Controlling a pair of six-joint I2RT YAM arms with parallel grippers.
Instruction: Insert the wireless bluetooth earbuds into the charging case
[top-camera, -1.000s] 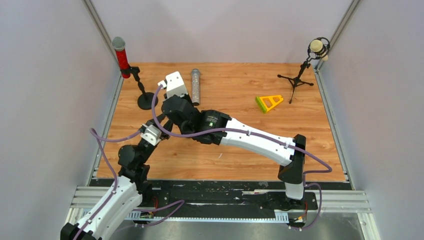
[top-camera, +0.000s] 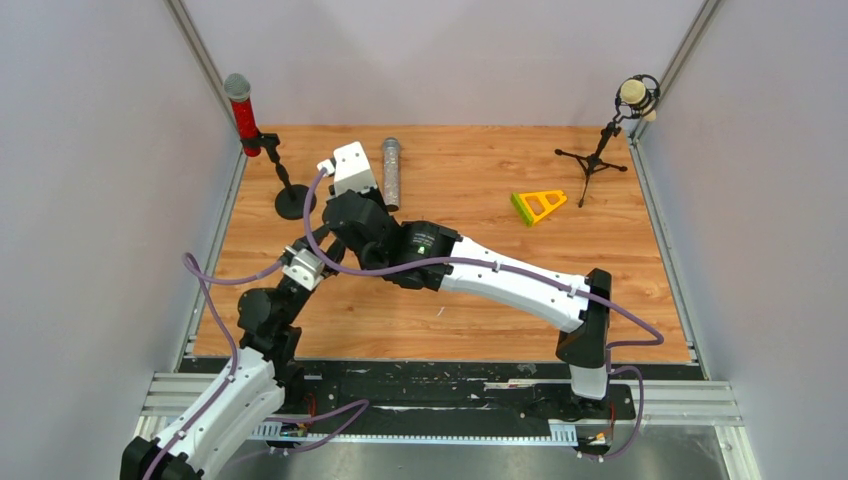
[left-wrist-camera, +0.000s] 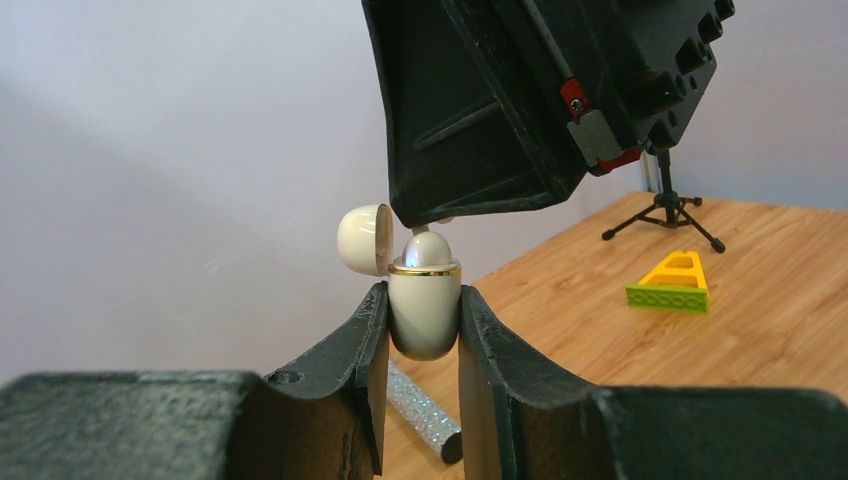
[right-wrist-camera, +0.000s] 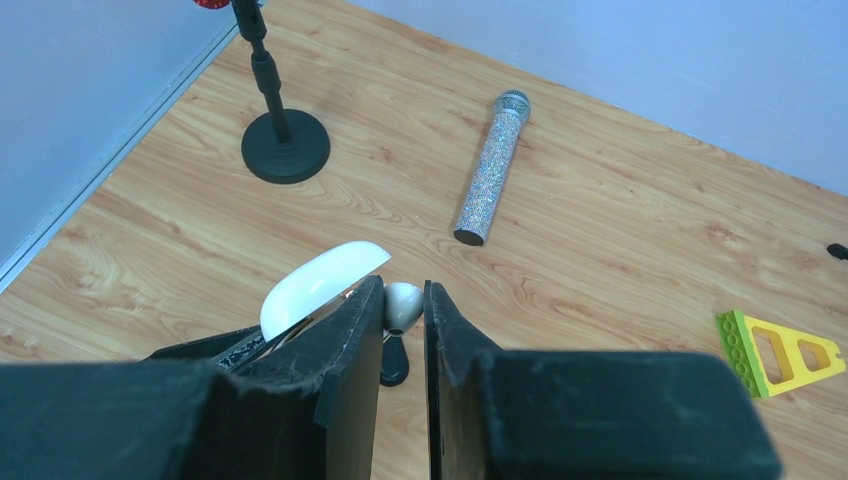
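Note:
The white charging case (left-wrist-camera: 424, 312), with a gold rim and its lid (left-wrist-camera: 357, 240) flipped up, is gripped by my left gripper. In the right wrist view the lid (right-wrist-camera: 315, 285) sits left of a small white earbud (right-wrist-camera: 403, 300), which my right gripper holds between its fingertips, right at the case. In the left wrist view the dark right gripper hangs just over the case, mostly hiding the earbud. In the top view both grippers meet at centre left, the small pieces hidden under the arms.
A glittery microphone (top-camera: 391, 173) lies at the back centre. A red microphone on a stand (top-camera: 243, 120) is back left, a tripod microphone (top-camera: 632, 93) back right, and a yellow-green triangle (top-camera: 540, 206) right of centre. The right half of the table is mostly clear.
The left arm has shifted very slightly over the last second. The right arm is almost unmoved, the two grippers still together.

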